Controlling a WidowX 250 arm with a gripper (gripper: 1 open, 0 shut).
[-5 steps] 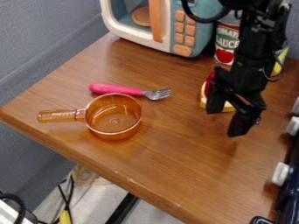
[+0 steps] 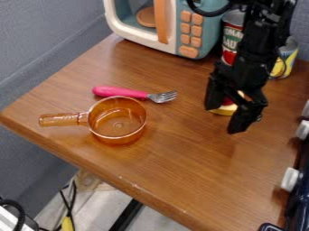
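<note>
My black gripper (image 2: 236,101) is low over the right part of the wooden table, around a small yellow object (image 2: 223,109) that it largely hides; whether the fingers hold it I cannot tell. To the left lie an amber glass pot (image 2: 116,129) with its handle pointing left, and a fork (image 2: 133,93) with a pink handle.
A toy microwave (image 2: 162,23) stands at the back, with cans (image 2: 230,36) to its right, partly behind the arm. A dark appliance with white knobs (image 2: 294,198) lines the right edge. The table's front (image 2: 169,180) is clear.
The gripper has shifted slightly left and up in the view, now covering more of the yellow object. The pot and fork have not moved.
</note>
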